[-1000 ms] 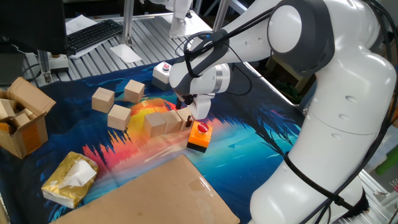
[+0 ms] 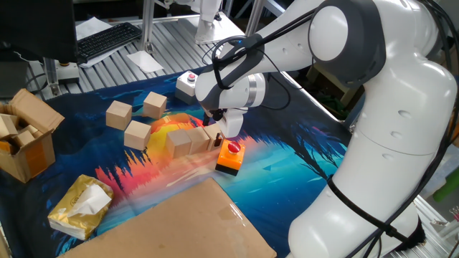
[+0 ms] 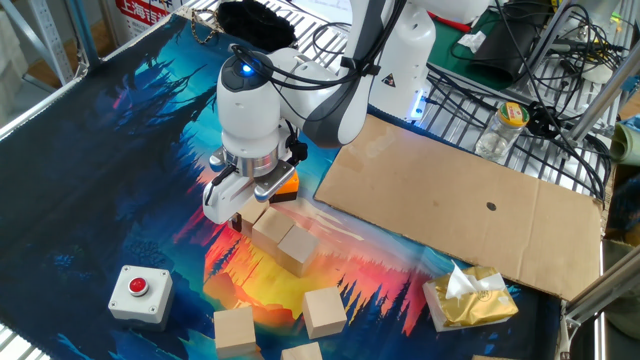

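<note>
Three wooden blocks stand in a row on the mat: an outer block (image 2: 175,145), a middle block (image 2: 197,140) and an end block (image 2: 212,131) nearest the arm. My gripper (image 2: 213,132) is lowered over that end block, which the hand partly covers. One dark finger (image 2: 218,140) shows against its side. In the other view, a fingertip (image 3: 237,223) sits at the block's opposite edge. Whether the fingers press on the block or stand slightly apart from it cannot be made out. The row (image 3: 272,229) looks closely packed, with its blocks resting low on the mat.
Close beside the hand is an orange box with a red button (image 2: 230,155). A white button box (image 3: 141,296) stands farther off. Three loose blocks (image 2: 137,135) lie near the row. A cardboard sheet (image 3: 460,205), tissue pack (image 2: 81,206) and block-filled carton (image 2: 27,143) surround the area.
</note>
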